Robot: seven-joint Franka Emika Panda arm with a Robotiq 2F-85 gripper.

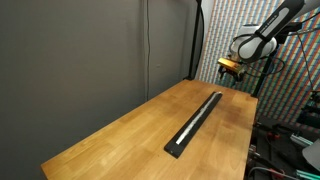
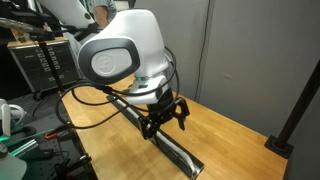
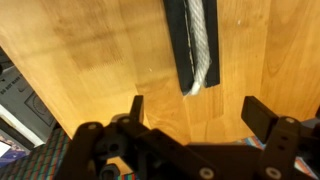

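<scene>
A long black strip point(image 1: 193, 125) lies on the wooden table, with a thin white cord-like piece point(image 1: 196, 121) running along it. In the wrist view the strip point(image 3: 181, 40) comes in from the top, and the white piece point(image 3: 199, 42) curves to an end near the strip's tip. My gripper is open above the table, its two fingers wide apart on either side of that end and nothing held between them. In exterior view 2 the arm and gripper point(image 2: 166, 119) hide part of the strip point(image 2: 178, 154).
The wooden table point(image 1: 105, 143) is bare to the left of the strip. A grey wall panel point(image 1: 90, 70) stands along its back side. A dark post point(image 2: 296, 110) rises at the table's right in exterior view 2. The arm is white.
</scene>
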